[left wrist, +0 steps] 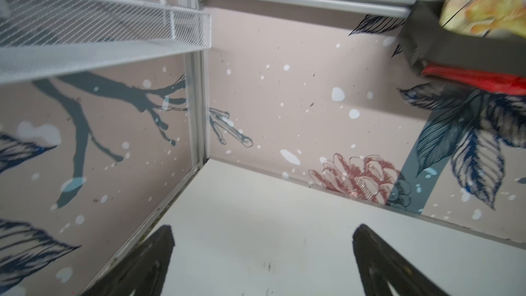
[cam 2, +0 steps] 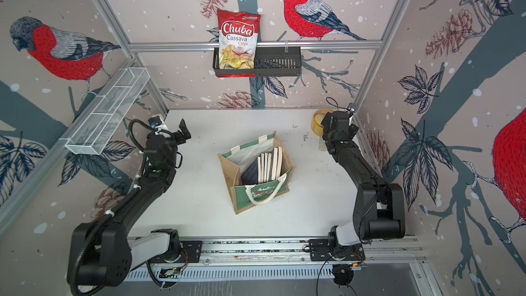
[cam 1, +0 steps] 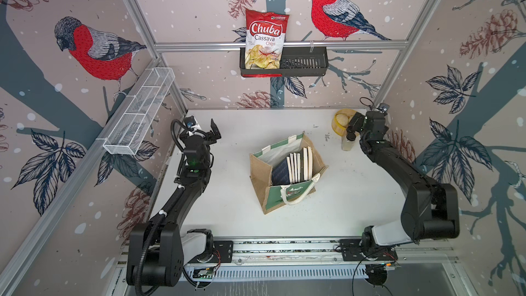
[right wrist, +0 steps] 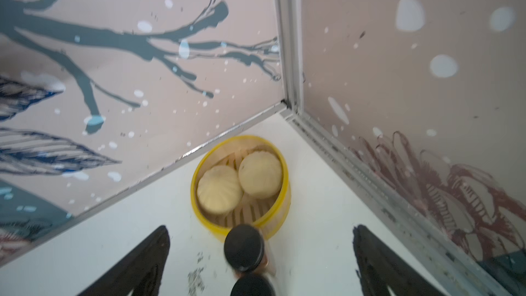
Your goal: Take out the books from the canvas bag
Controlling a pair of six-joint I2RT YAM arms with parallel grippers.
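A canvas bag (cam 1: 262, 183) in tan and green stands mid-table, top open, with several books (cam 1: 298, 165) upright inside and a dark blue one leaning at their left (cam 2: 249, 171). My left gripper (cam 1: 202, 128) is raised over the table's left side, left of the bag, open and empty; its wrist view shows bare table and walls, the white wire shelf, and part of the chips bag and its rack. My right gripper (cam 1: 357, 120) is up at the back right, open, above two dark-capped bottles (right wrist: 243, 247) beside a yellow steamer (right wrist: 200, 197) with buns. Neither gripper touches the bag.
A chips bag (cam 1: 263, 38) sits in a dark rack (cam 1: 301, 63) on the back rail. A white wire shelf (cam 1: 137, 112) hangs on the left wall. The table (cam 1: 219, 126) is clear left, behind and in front of the bag.
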